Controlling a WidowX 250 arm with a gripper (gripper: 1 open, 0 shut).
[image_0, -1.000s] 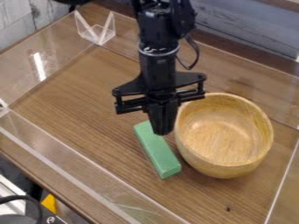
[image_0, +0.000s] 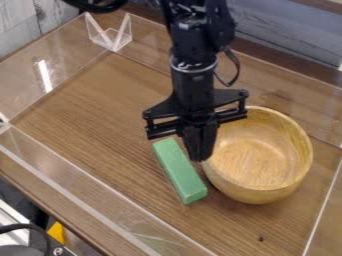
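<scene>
The black robot arm reaches down from the top centre to my gripper (image_0: 197, 150), which hangs over the wooden table just above a green block (image_0: 181, 170) and beside the left rim of a tan bowl (image_0: 274, 170). The fingertips are small and dark, with nothing visible between them; the gripper looks shut. The green block lies lengthwise on the table, left of the bowl, which looks empty.
The wooden table (image_0: 80, 130) is clear on the left. A clear wire-like or plastic object (image_0: 110, 30) stands at the back left. A small yellow object (image_0: 56, 230) and cables are at the lower left edge.
The arm and gripper have shifted very slightly; the green block and bowl look unmoved.
</scene>
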